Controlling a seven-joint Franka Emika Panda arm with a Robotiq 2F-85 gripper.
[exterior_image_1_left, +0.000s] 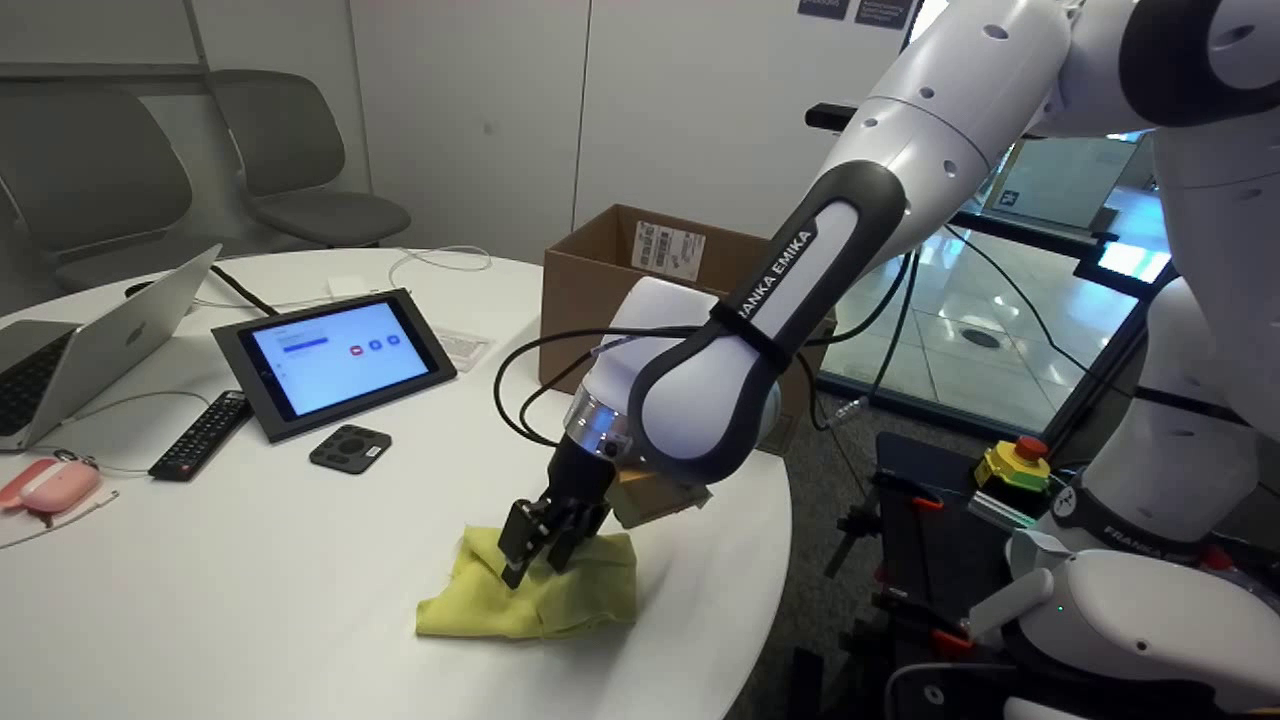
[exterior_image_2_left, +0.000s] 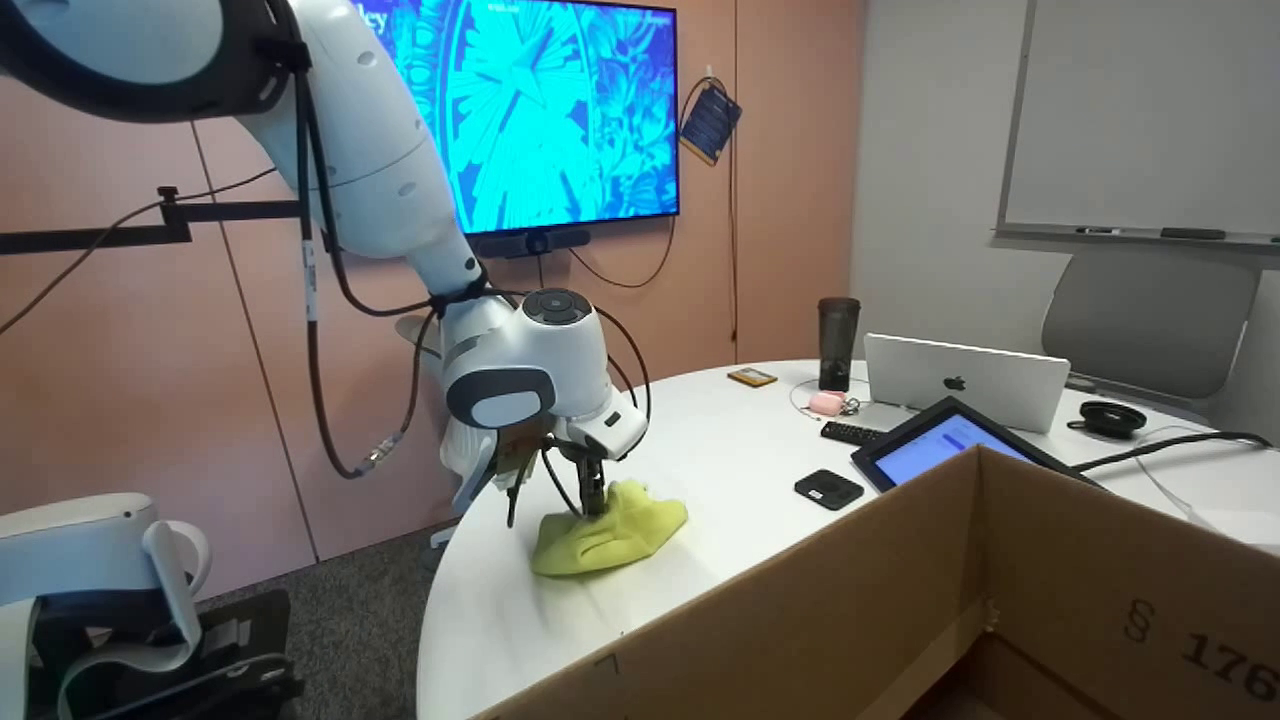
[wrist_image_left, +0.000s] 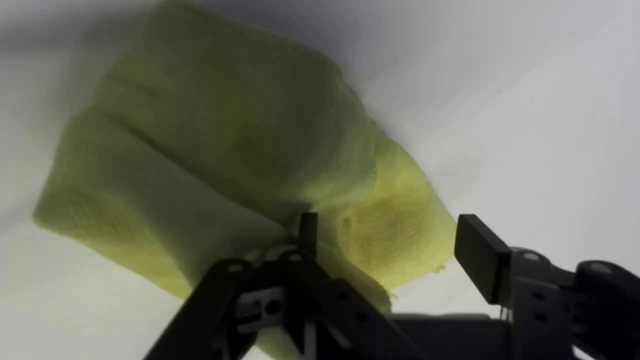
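Observation:
A yellow-green cloth lies crumpled and partly folded on the white round table. Down at the cloth, my gripper has its fingers apart. In the wrist view, one finger presses against or into a fold of the cloth, while the other finger stands clear over bare table at the right. No cloth shows pinched between them. From the second exterior side, the gripper reaches down to the cloth, whose folds hide part of the fingertips.
An open cardboard box stands behind the arm at the table's edge. A tablet, black remote, small black device, laptop and pink case lie at the left. The table's front left is clear.

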